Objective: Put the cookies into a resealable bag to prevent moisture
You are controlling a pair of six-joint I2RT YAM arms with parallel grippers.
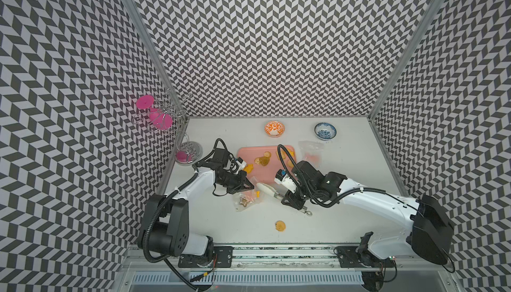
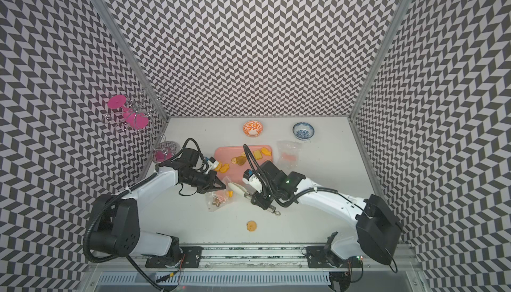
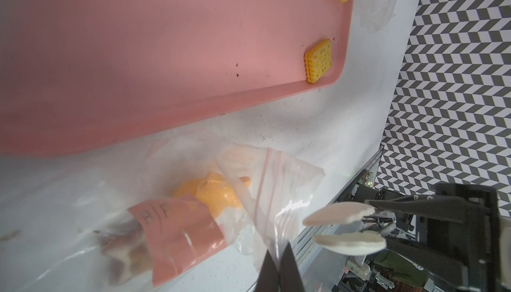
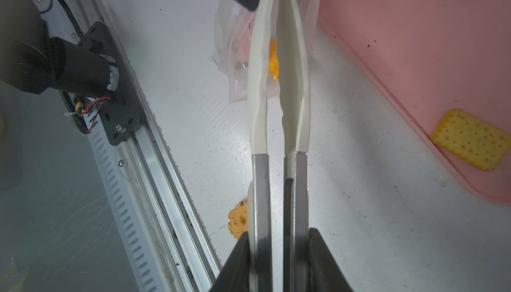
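Observation:
Beside the pink tray (image 1: 246, 150), a clear bag (image 1: 240, 205) with a red label lies on the table, holding a star-shaped cookie and a yellow-orange piece. My left gripper is shut on the bag near its mouth. Silver tongs (image 4: 259, 90) with white tips are clasped in my right gripper. The tips point at the bag, slightly apart, with nothing between them. A round cookie (image 1: 280, 226) lies on bare table near the front. Several cookies sit on the tray, among them a square cracker (image 4: 471, 138) and a brown cookie (image 2: 239, 160).
Another clear bag (image 2: 288, 153) lies flat right of the tray. At the back stand an orange bowl (image 1: 274, 128) and a blue bowl (image 1: 325, 130). A wire rack with pink discs (image 1: 160, 119) stands at the left. The right table area is free.

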